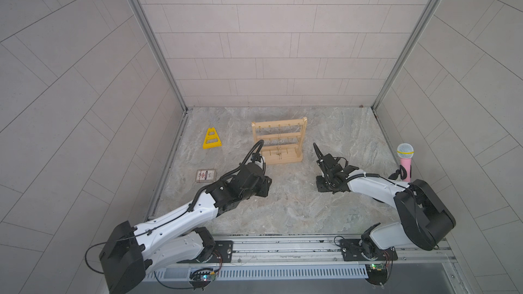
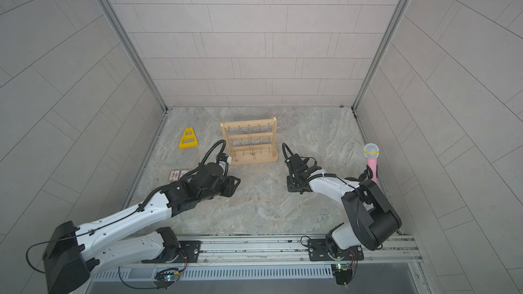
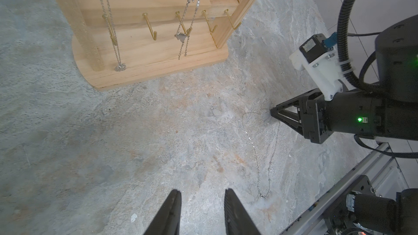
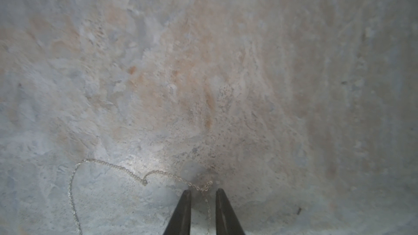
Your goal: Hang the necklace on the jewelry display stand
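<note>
A thin silver necklace (image 3: 258, 174) lies in a loose loop on the marble table, right of centre in the left wrist view. My right gripper is low over its top end, fingers parted, with the chain visible between and beyond the fingertips. My left gripper hangs above the table, fingers apart with nothing held. The wooden display stand (image 3: 150, 63) stands at the back middle with brass hooks; chains with pendants hang on some hooks.
A yellow triangular object (image 1: 211, 144) and a small flat card (image 1: 206, 174) lie on the left. A pink microphone (image 1: 405, 166) is at the far right. Walls enclose the table; the front middle is fairly clear.
</note>
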